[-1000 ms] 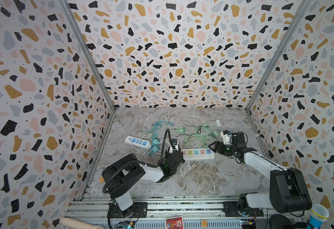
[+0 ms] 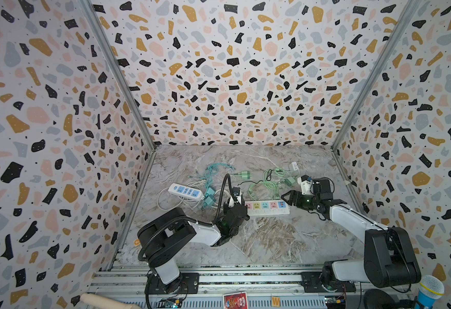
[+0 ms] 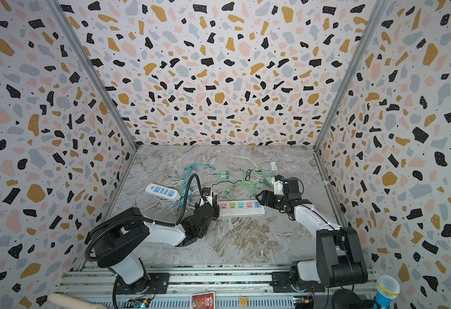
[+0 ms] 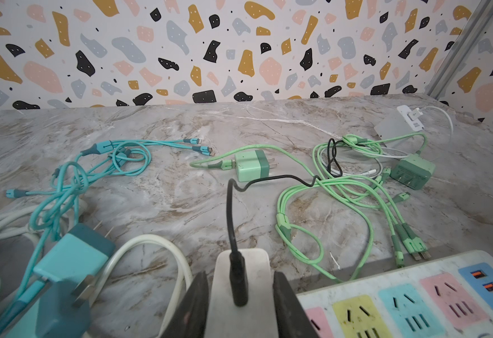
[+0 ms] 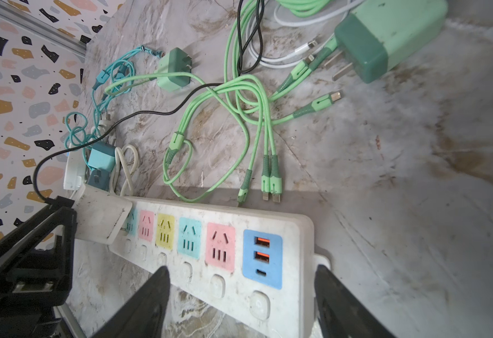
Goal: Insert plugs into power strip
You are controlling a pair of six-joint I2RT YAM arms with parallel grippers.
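In the left wrist view a white charger with a black cable plugged into its end sits between the fingers of my left gripper, which is shut on it. The right wrist view has this charger at the far end of the long white power strip; whether its prongs are in a socket is hidden. My right gripper stands part open at the strip's USB end, with that end showing between its fingers; contact cannot be made out. Green chargers and teal chargers lie loose on the table.
A second white power strip lies at the left. Green cables are tangled behind the long strip, and teal cables lie at the back left. A white charger stands at the back right. The table's front is clear.
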